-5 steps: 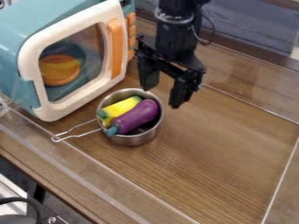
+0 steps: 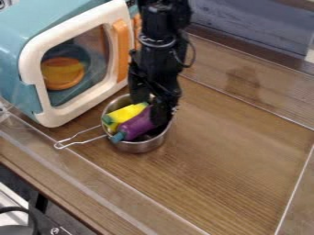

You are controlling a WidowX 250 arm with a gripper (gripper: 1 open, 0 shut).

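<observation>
A steel pot (image 2: 149, 144) with a wire handle sits on the wooden counter, holding a yellow corn-like toy (image 2: 120, 116) and a purple eggplant toy (image 2: 134, 128). The black gripper (image 2: 153, 106) is open, its fingers down at the pot over the eggplant, which it partly hides. Whether the fingers touch the toys is unclear.
A light blue toy oven (image 2: 25, 55) with a closed, see-through door and an orange object (image 2: 62, 72) inside stands at the back left, beside the pot. The right half of the counter (image 2: 240, 156) is clear.
The gripper has come down and slightly left from above the counter behind the pot to the pot itself, over the toys.
</observation>
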